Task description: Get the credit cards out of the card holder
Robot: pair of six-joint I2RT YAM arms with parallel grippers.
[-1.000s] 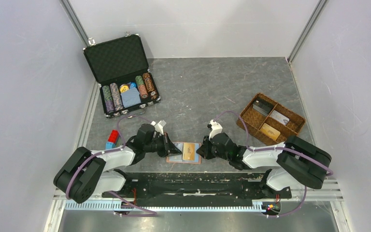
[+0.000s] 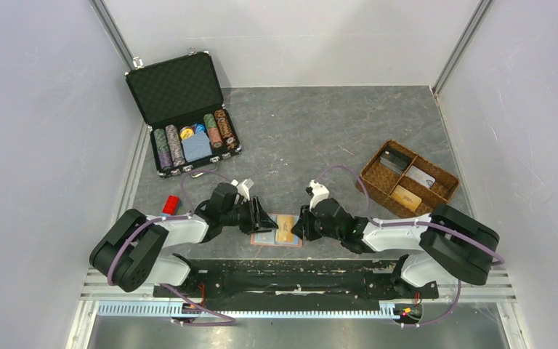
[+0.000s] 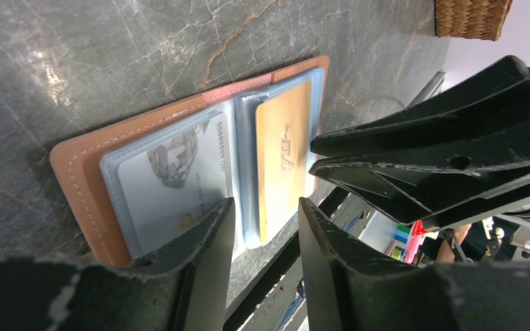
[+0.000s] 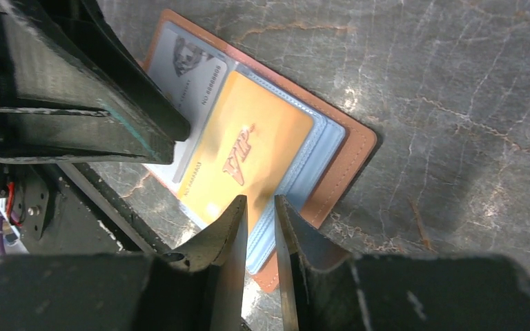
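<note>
Flat on the table lies an open brown card holder (image 2: 255, 242) with clear bluish sleeves. One sleeve shows a white card (image 3: 172, 186) with a portrait; the other shows a yellow card (image 4: 252, 141). Both cards sit in the holder. My left gripper stands open above the holder's near part, nothing seen between its fingers. From the right side my right gripper reaches the yellow card's sleeve edge. A narrow gap shows between its fingers, over that edge. Whether they pinch the sleeve cannot be made out.
At the right stands a wicker tray (image 2: 380, 200) with cards in its compartments. An open poker chip case (image 2: 176, 91) is at the back left. A red block (image 2: 172, 204) lies by the left arm. The table's back middle is clear.
My left gripper's fingers have spread apart from nearly closed. The right gripper has moved slightly left at the holder's edge. The holder has hardly moved.
</note>
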